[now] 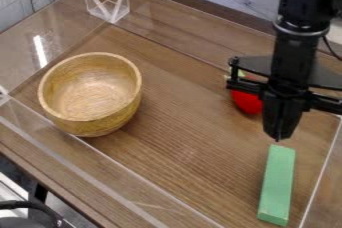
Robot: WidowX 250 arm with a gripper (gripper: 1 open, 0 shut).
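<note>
My gripper [275, 124], dark and shut, hangs over the right side of the wooden table, just above a long green block [277, 185]; nothing shows between its fingers. A red object [245, 101] lies partly hidden behind the arm, with a small bit of something green-yellow beside it.
A wide wooden bowl [90, 92] sits on the left. A clear plastic item [108, 2] stands at the back left. The middle of the table [160, 172] is bare.
</note>
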